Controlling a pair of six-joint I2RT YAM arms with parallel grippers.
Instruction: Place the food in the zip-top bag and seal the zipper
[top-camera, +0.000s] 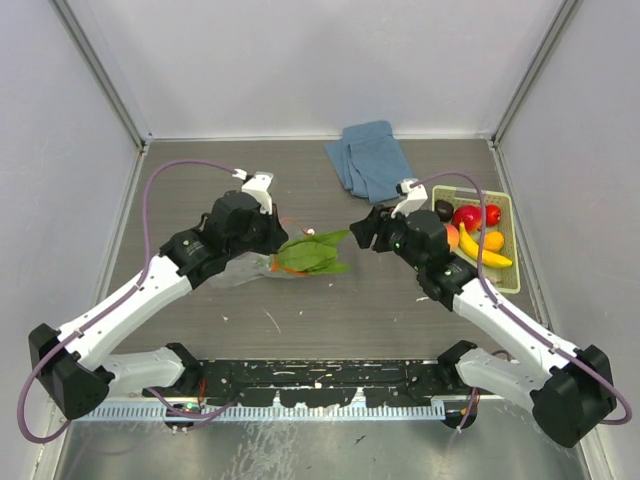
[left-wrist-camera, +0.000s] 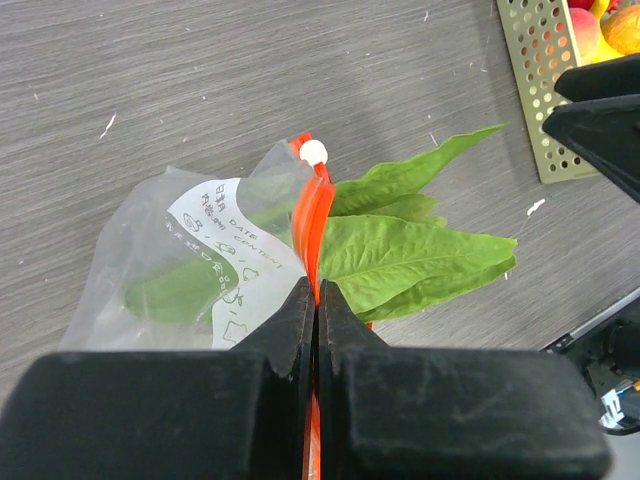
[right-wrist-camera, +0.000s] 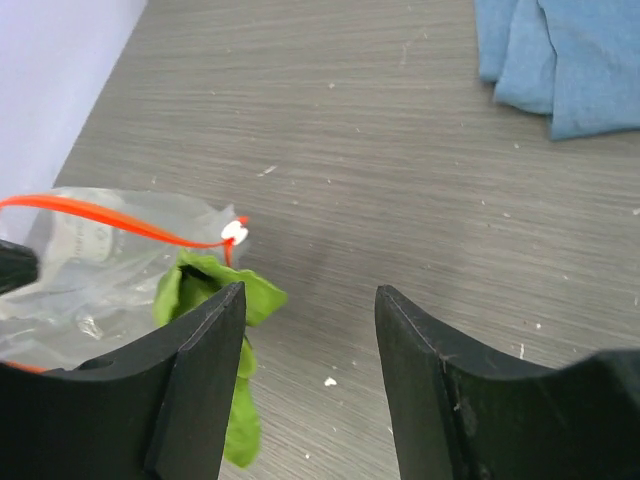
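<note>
The clear zip bag (left-wrist-camera: 150, 290) with white label and orange zipper lies on the table, a green leafy vegetable (left-wrist-camera: 400, 250) partly inside and sticking out past its opening. My left gripper is shut at the bag's orange zipper edge; whether it pinches the edge is hard to see. My right gripper stands open to the right of the bag, above the tips of the leaves, with nothing visible between its fingers.
A crate (top-camera: 480, 275) of fruit and vegetables sits on the right. A folded blue cloth (top-camera: 368, 160) lies at the back. The table is clear around the bag's front and left.
</note>
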